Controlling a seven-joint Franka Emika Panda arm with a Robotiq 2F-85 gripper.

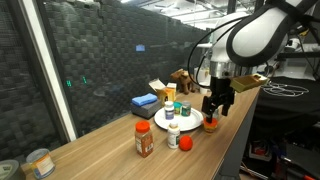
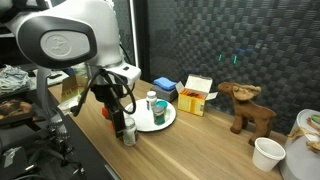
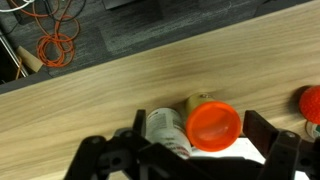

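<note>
My gripper (image 1: 217, 108) hangs low over the near side of the table, its fingers apart. Below it in exterior view 1 stands a small orange-topped bottle (image 1: 210, 125). In the wrist view, the round orange cap (image 3: 213, 126) shows between the dark fingers, closer to the right one. A pale-topped container (image 3: 165, 128) sits close to the left finger. Nothing is visibly gripped. In exterior view 2, a white bottle (image 2: 129, 132) stands beside the fingertips, which partly hide the orange one.
A white plate (image 1: 187, 125) holding small jars lies behind the gripper. An orange-lidded jar (image 1: 143, 140) and a red round object (image 1: 186, 143) stand to the left. A yellow box (image 2: 196, 96) and brown moose (image 2: 250, 108) are farther back. The table's left part is mostly bare.
</note>
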